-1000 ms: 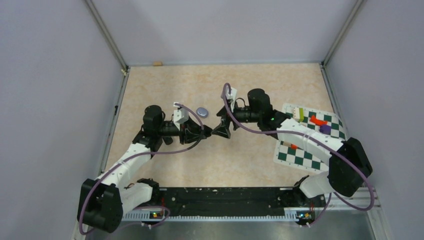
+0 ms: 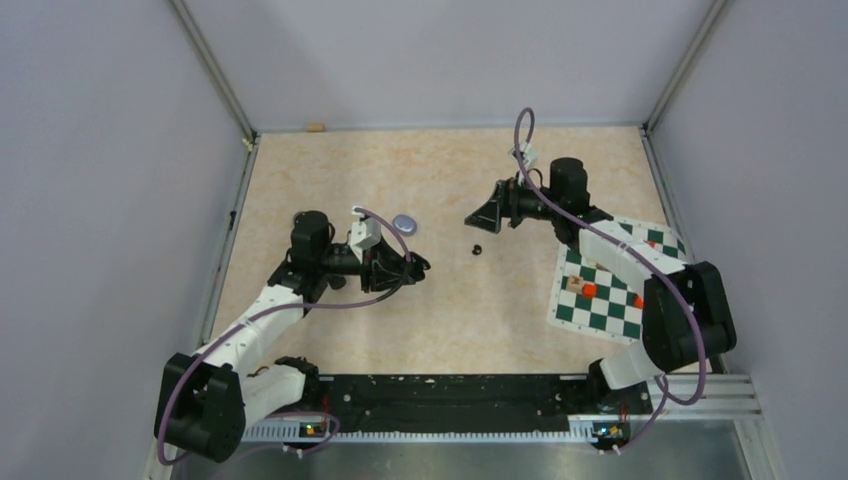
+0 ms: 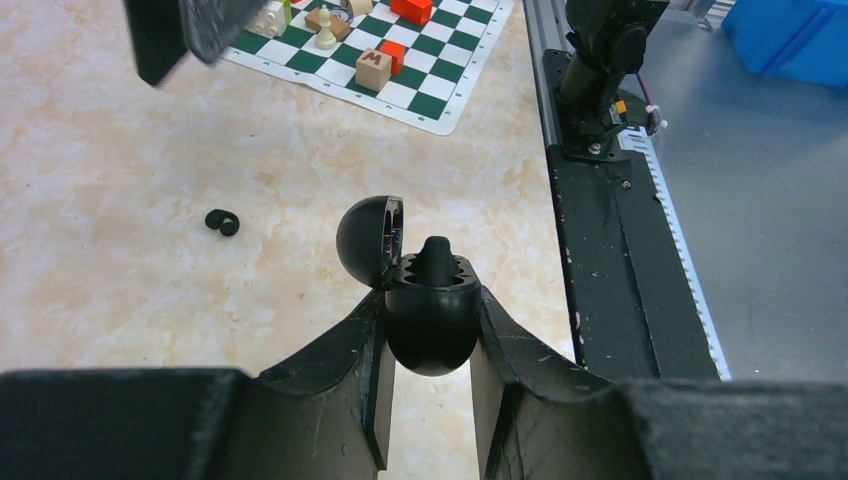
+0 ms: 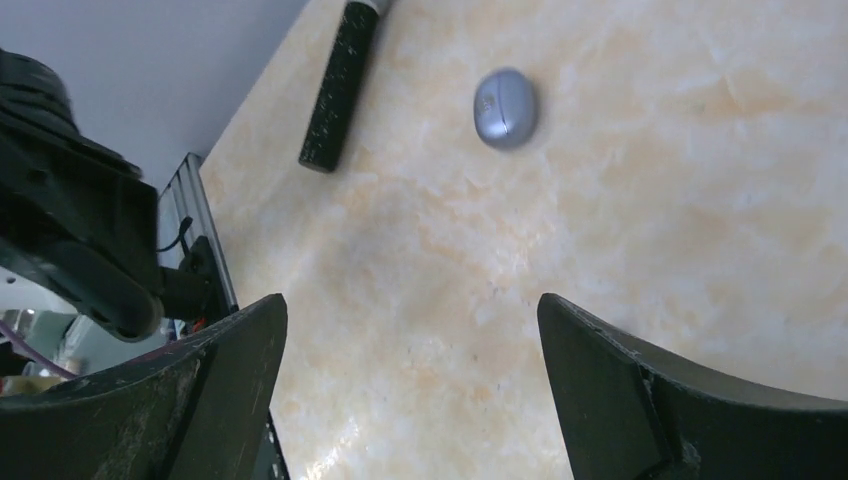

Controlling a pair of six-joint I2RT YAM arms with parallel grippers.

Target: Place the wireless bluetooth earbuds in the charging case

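The black charging case [image 3: 432, 325], its round lid [image 3: 362, 240] swung open to the left, is pinched upright by my left gripper above the table. A dark rounded piece that looks like an earbud [image 3: 435, 262] sticks up from the case's opening; how deep it sits cannot be told. Another small black earbud [image 3: 223, 222] lies loose on the table, also visible in the top view [image 2: 477, 250] just below my right gripper [image 2: 491, 218]. That gripper is wide open, and the space between its fingers is empty in the right wrist view.
A chessboard mat [image 2: 605, 300] with blocks and pieces lies at the right, partly under the right arm. The light purple oval object [image 2: 404, 225] rests behind the left gripper. A black stick-like item [image 4: 338, 95] shows in the right wrist view. The table's back middle is clear.
My right gripper was beside the case; it has moved away, right and toward the back, uncovering the loose earbud. The left arm has barely moved and still grips the case.
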